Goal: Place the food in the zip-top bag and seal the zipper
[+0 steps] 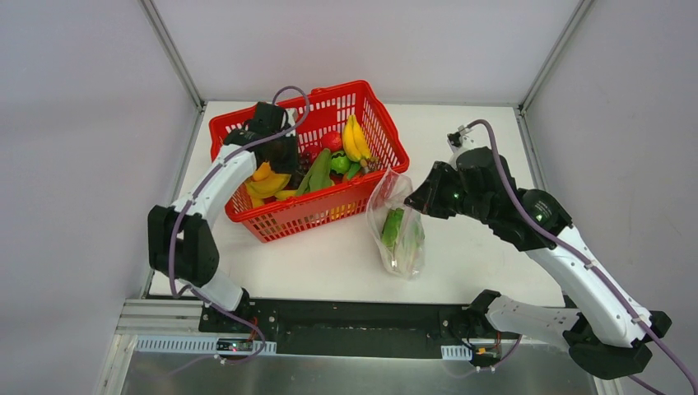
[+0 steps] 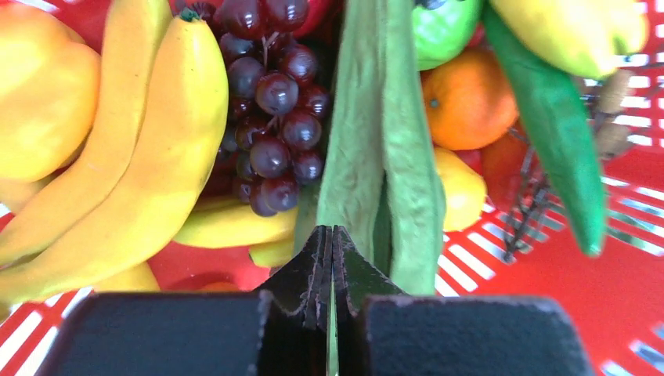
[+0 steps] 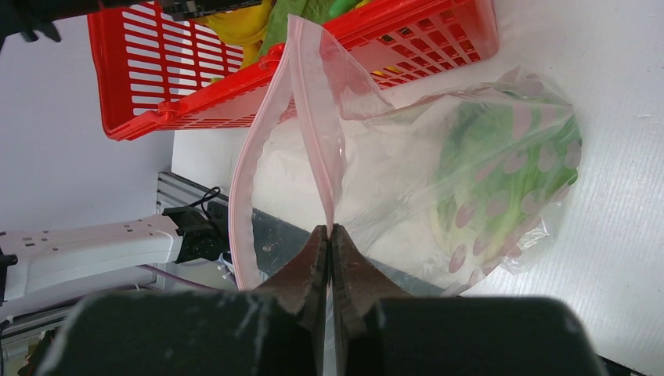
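Observation:
My left gripper is shut above long green pods [image 2: 356, 141] in the red basket [image 1: 288, 224], with nothing clearly held between its fingertips. Dark grapes [image 2: 274, 102] and bananas [image 2: 149, 168] lie to the pods' left in the left wrist view. The clear zip top bag [image 1: 397, 239] rests on the white table beside the basket, a leafy green vegetable [image 3: 501, 172] inside it. My right gripper is shut on one pink-edged rim [image 3: 313, 141] of the bag. The bag's mouth stands open, the other rim [image 3: 244, 196] hanging free.
Also in the basket are an orange [image 2: 471, 98], a green pepper [image 1: 340, 162], a red fruit [image 1: 332, 141] and more bananas [image 1: 355, 141]. The basket's near wall stands close to the bag's mouth. Clear table [image 1: 486, 263] lies right and front.

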